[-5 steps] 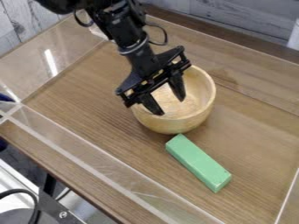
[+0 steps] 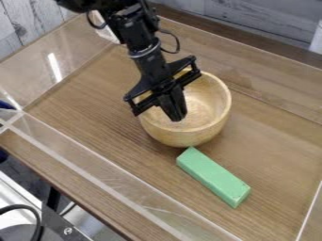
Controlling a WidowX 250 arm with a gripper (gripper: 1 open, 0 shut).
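Observation:
The black gripper point(image 2: 171, 90) reaches down from the top left over a cream round bowl point(image 2: 208, 122), its fingertips at the bowl's left and upper part. Nothing clear shows between its fingers; the black linkage makes their exact spacing hard to see. A green rectangular block point(image 2: 213, 176) lies on the wooden table, just below and right of the bowl.
The wooden table point(image 2: 75, 141) is largely clear to the left and right. A black cable point(image 2: 25, 221) lies at the lower left corner, and pale panels edge the top left and top right.
The gripper has shifted slightly left and turned a little over the bowl. The bowl and green block have stayed about where they were.

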